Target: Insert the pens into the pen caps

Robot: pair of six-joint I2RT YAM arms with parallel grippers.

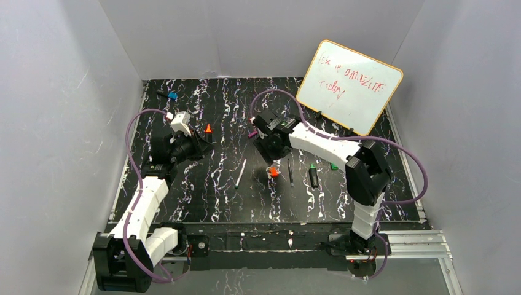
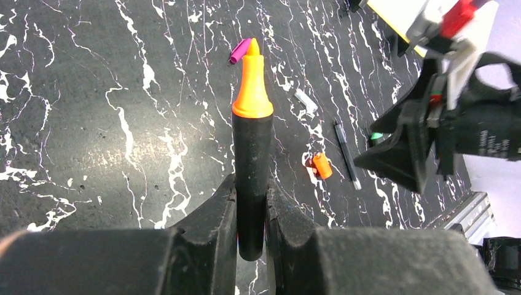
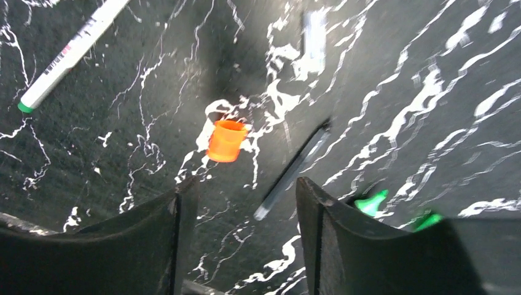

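My left gripper is shut on the black body of an orange-tipped marker [image 2: 250,141], held level with the tip pointing to the back. An orange cap [image 3: 227,140] lies on the marble table, below and between the fingers of my open right gripper. A white pen with a green end [image 3: 64,58], a dark pen [image 3: 289,169], a magenta cap [image 2: 238,50] and a small pale piece [image 2: 306,101] lie nearby. Green-topped markers [image 1: 313,176] [image 1: 333,166] lie at the right.
A whiteboard [image 1: 349,86] stands at the back right. A blue-capped marker [image 1: 167,95] lies at the back left. The table's left middle and front are mostly clear.
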